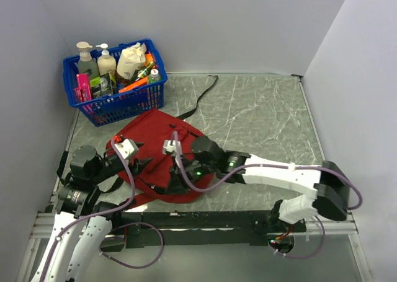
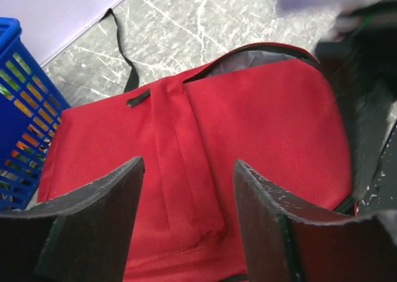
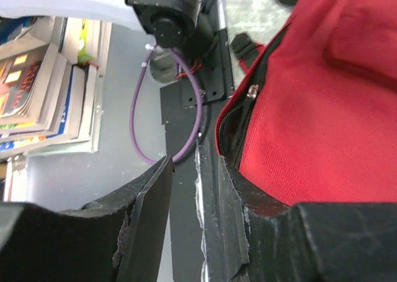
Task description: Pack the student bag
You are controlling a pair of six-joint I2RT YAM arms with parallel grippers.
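Observation:
The red bag (image 1: 162,129) lies flat on the table. Its dark zipped opening (image 2: 248,54) gapes at the far edge in the left wrist view. My left gripper (image 1: 146,154) hovers over the bag's left part, fingers apart, with only red cloth visible behind the gap. The right gripper (image 1: 176,184) is over the bag's near side, its fingers (image 3: 152,198) parted and nothing between them. Beside the right-hand finger in the right wrist view runs a zipper edge with a metal pull (image 3: 252,91); whether they touch, I cannot tell.
A blue basket (image 1: 118,111) full of bottles, boxes and packets stands at the back left. A black strap (image 1: 200,98) trails behind the bag. The grey marble tabletop (image 1: 267,114) is bare at the right. Books (image 3: 37,90) show beyond the table's front edge.

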